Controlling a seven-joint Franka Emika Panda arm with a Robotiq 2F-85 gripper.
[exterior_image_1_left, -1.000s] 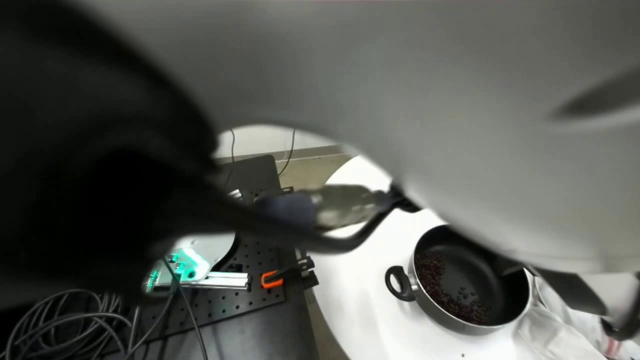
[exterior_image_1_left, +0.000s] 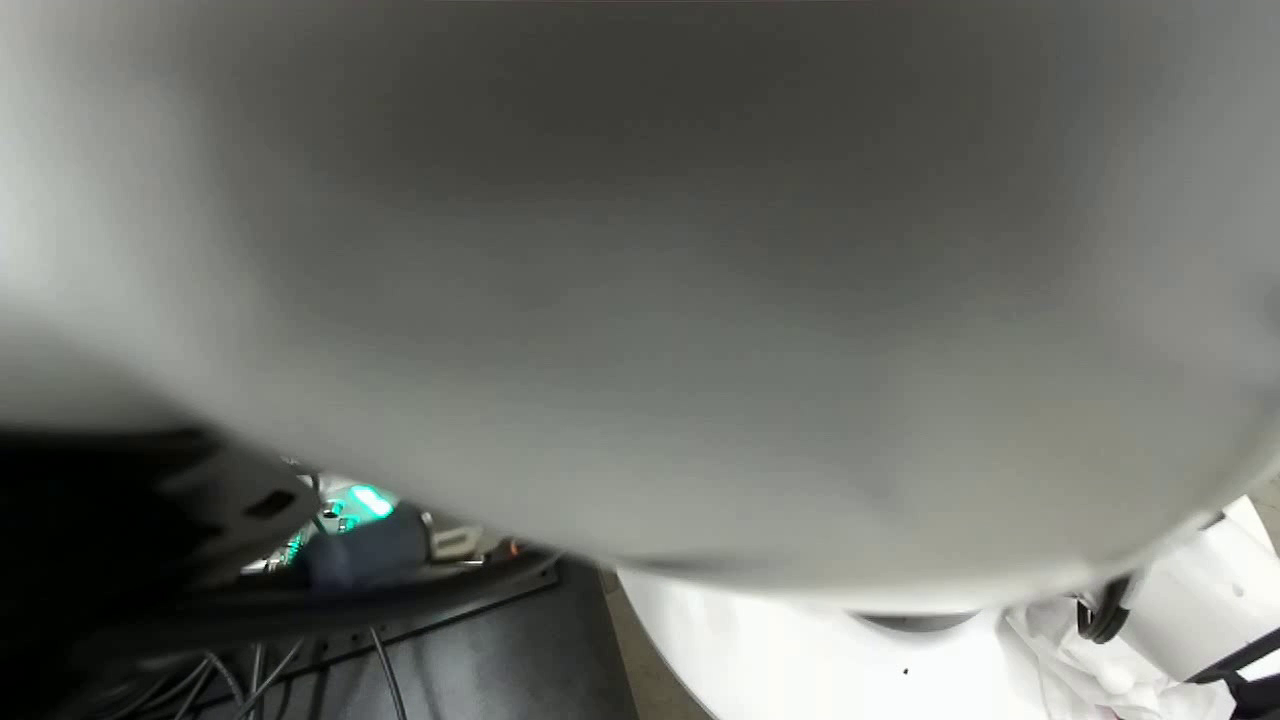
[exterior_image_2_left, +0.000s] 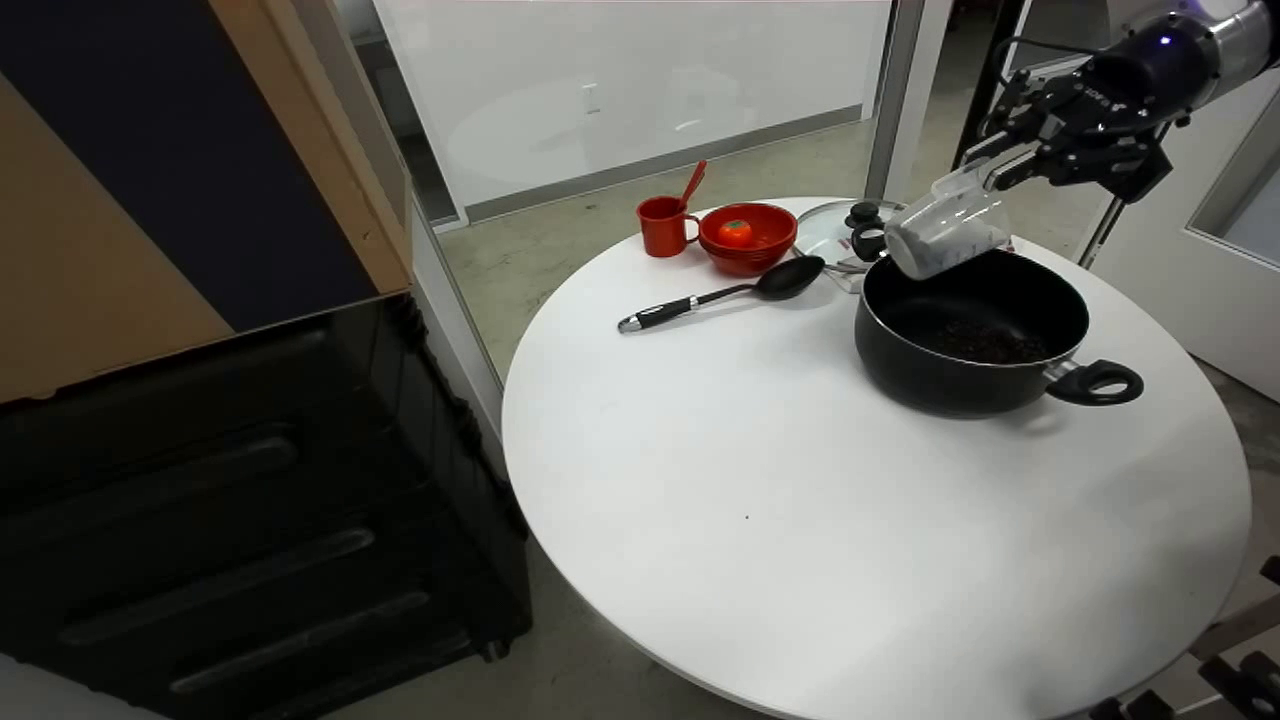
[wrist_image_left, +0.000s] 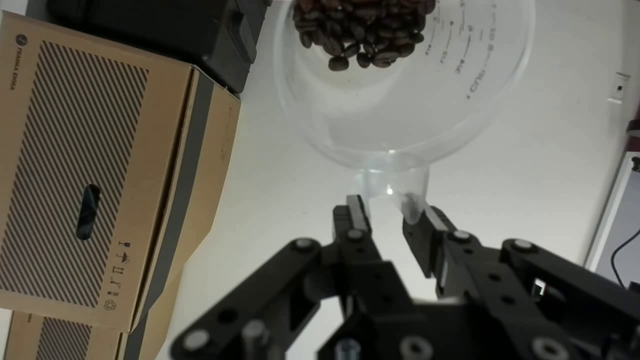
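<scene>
A clear plastic measuring cup (exterior_image_2_left: 948, 228) is tilted over the left rim of a black pot (exterior_image_2_left: 960, 360). My gripper (exterior_image_2_left: 1005, 168) is shut on the cup's handle (wrist_image_left: 396, 180), which shows between the fingers in the wrist view. Dark coffee beans (wrist_image_left: 366, 30) lie inside the cup, gathered at the top of the wrist view. More dark beans (exterior_image_2_left: 990, 342) are spread over the floor of the pot. Exterior view 1 is mostly covered by a blurred arm part (exterior_image_1_left: 672, 300), which hides the gripper and cup there.
Left of the pot lie a glass lid (exterior_image_2_left: 828, 226), a black spoon (exterior_image_2_left: 786, 278), a red bowl (exterior_image_2_left: 774, 246) holding a tomato (exterior_image_2_left: 735, 233), and a red mug (exterior_image_2_left: 661, 228). The pot's handle (exterior_image_2_left: 1094, 384) juts right. The front of the white table (exterior_image_2_left: 768, 564) is clear.
In exterior view 1 the arm has swung lower across the picture. It now covers most of the pot and its beans, which showed plainly before.
</scene>
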